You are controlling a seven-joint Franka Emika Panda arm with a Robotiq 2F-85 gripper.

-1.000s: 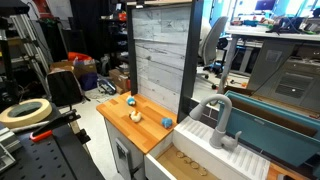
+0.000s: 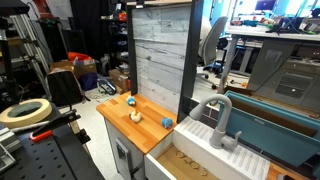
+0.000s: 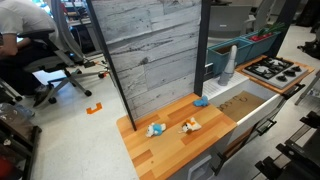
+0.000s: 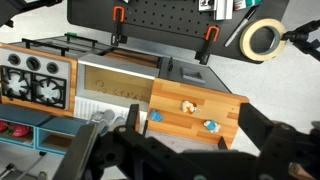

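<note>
My gripper shows as dark shapes at the bottom of the wrist view, high above the toy kitchen. Its two dark sides stand wide apart, with the scene visible between them and nothing held. On the wooden counter (image 3: 173,150) lie a blue-and-white item (image 3: 156,129), a yellowish-white item (image 3: 190,126) and a small blue item (image 3: 201,102). All are too small to identify surely. Beside the counter is an open drawer-like sink bay (image 2: 184,165) with a light wooden bottom, and a grey-white faucet (image 2: 222,117) stands behind it.
A stove top (image 3: 271,70) lies beyond the sink. A grey plank wall (image 2: 158,65) rises behind the counter. A roll of tape (image 4: 262,40) and orange-tipped clamps (image 4: 211,33) sit on the black table along the front. Much of the counter is bare.
</note>
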